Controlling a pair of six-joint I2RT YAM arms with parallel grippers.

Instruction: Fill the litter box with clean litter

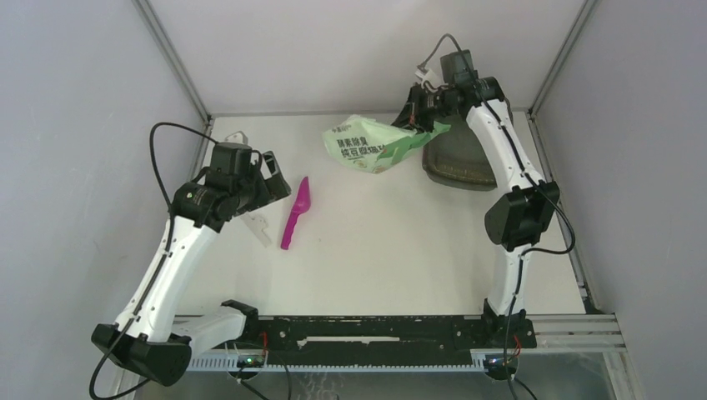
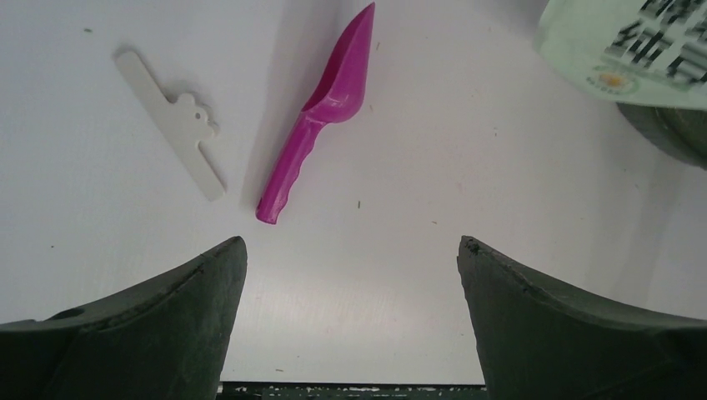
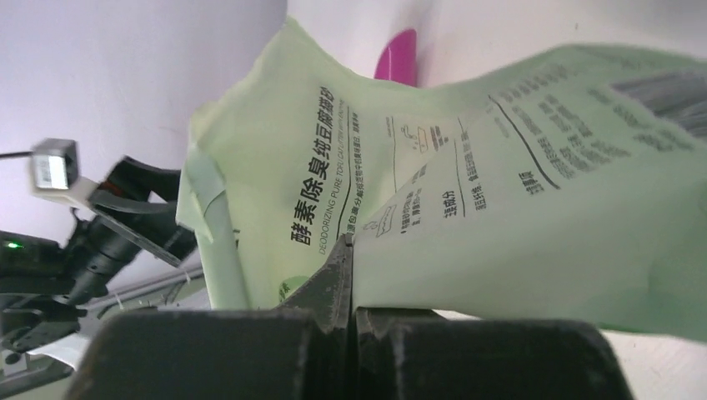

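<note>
A pale green litter bag [image 1: 367,146] with dark print hangs in the air at the back of the table, and my right gripper [image 1: 419,112] is shut on its thin film. In the right wrist view the bag [image 3: 400,158] spreads out beyond the closed fingers. The dark litter box [image 1: 467,167] stands at the back right, partly hidden by the right arm and the bag's end. A magenta scoop [image 2: 329,104] lies on the table. My left gripper is open above the table, with nothing between its fingers.
A white notched clip [image 2: 171,125] lies left of the scoop. A few small crumbs are scattered on the tabletop. The middle and front of the table [image 1: 383,250] are clear. Grey walls close in the sides and back.
</note>
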